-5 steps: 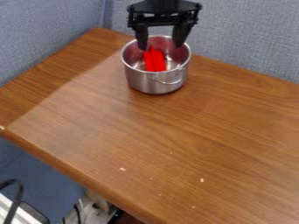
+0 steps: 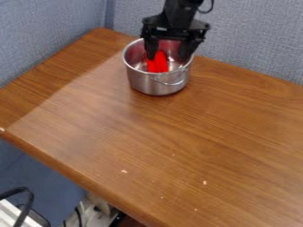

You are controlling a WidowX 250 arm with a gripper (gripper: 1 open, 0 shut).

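Observation:
A silver metal pot (image 2: 157, 82) stands on the wooden table near the back. A red object (image 2: 157, 64) is inside it. My black gripper (image 2: 168, 51) is directly over the pot, its open fingers reaching down into the rim around the upper part of the red object. Whether they touch it is not clear.
The wooden table (image 2: 190, 160) is bare across the front and right. Grey padded walls (image 2: 48, 44) rise at the left and back. Cables and hardware lie below the table at the lower left.
My gripper has moved down from above the pot to inside its rim. The pot has not visibly moved.

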